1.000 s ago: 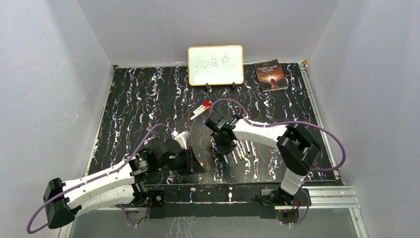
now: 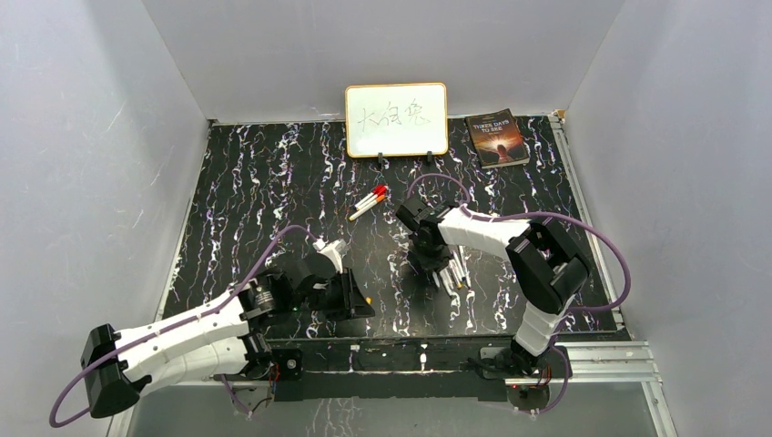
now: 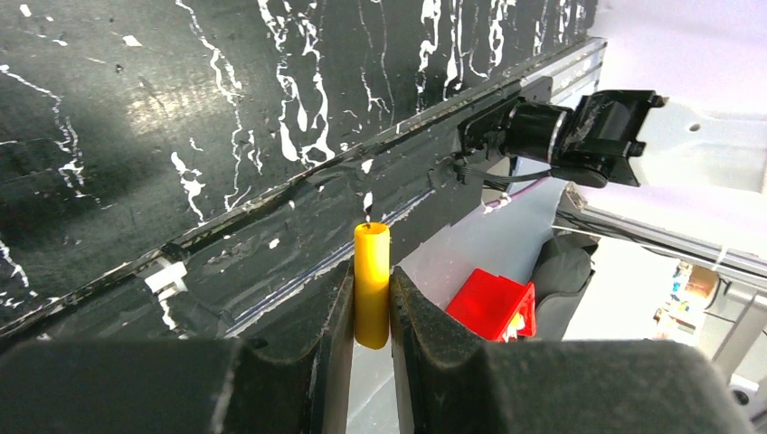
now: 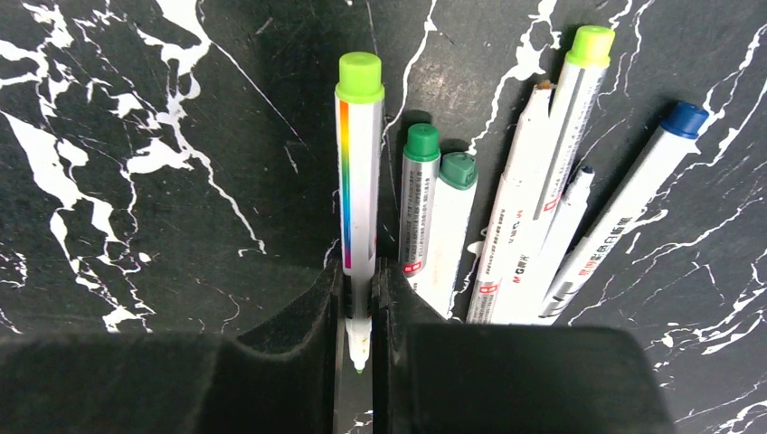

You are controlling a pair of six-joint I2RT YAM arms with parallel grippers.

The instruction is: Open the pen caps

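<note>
My left gripper (image 2: 350,300) is shut on a yellow cap (image 3: 371,280), held above the front of the table at the left. My right gripper is low over the pen group, shut on the tip end of a white rainbow-striped marker with a lime-green cap (image 4: 359,181). Beside it lie several pens: a dark-green-capped one (image 4: 418,199), a teal-capped one (image 4: 448,235), a white one (image 4: 516,181), another lime-capped one (image 4: 570,108) and a blue-capped one (image 4: 633,190). Red and orange markers (image 2: 366,202) lie farther back.
A whiteboard (image 2: 396,118) stands at the back, with a book (image 2: 496,138) to its right. The black marble table (image 2: 246,191) is clear at the back left. Grey walls enclose the sides and back.
My right gripper has moved right and slightly back in the top view, among the pens. The left arm is essentially still.
</note>
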